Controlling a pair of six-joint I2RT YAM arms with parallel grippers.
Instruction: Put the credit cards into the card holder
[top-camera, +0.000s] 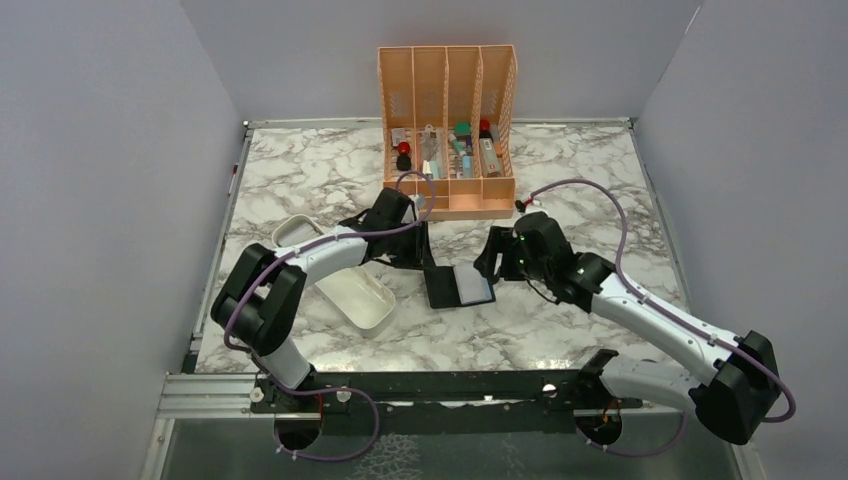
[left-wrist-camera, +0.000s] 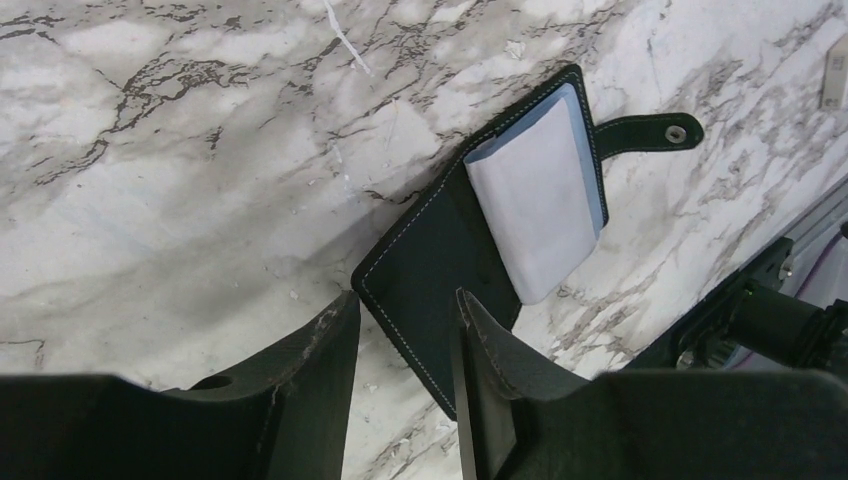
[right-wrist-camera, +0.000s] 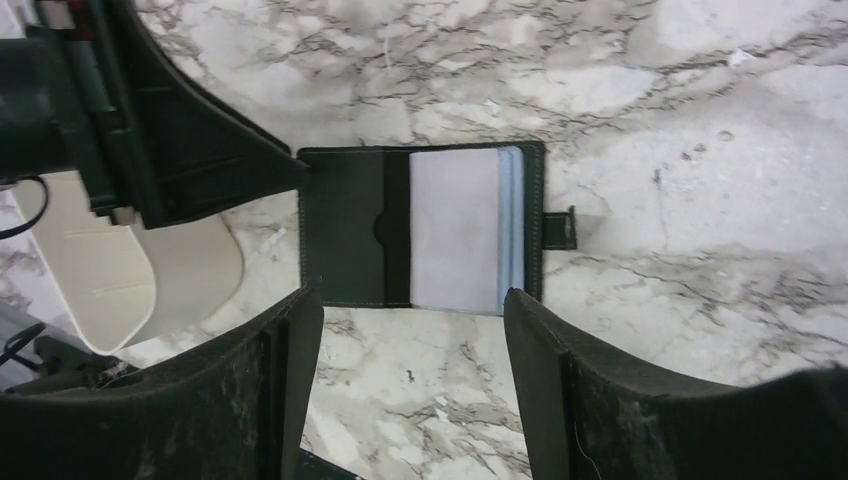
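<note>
The card holder (top-camera: 441, 287), black with white stitching, lies opened out on the marble table. A white and pale blue insert (right-wrist-camera: 455, 230) covers its right half, and a strap with a snap (left-wrist-camera: 660, 132) sticks out beyond. My left gripper is part open over the holder's left edge, one fingertip near a corner; whether it touches cannot be told. My right gripper is open wider, above the holder's near side, with no object held between its fingers. No separate credit card can be made out; any inside the insert are hidden.
An orange compartment box (top-camera: 475, 208) with small items stands behind the holder. A pale tray, a long bin (top-camera: 357, 298), lies at left under and beside the left arm. Bare marble (top-camera: 590, 335) spreads to the right and front.
</note>
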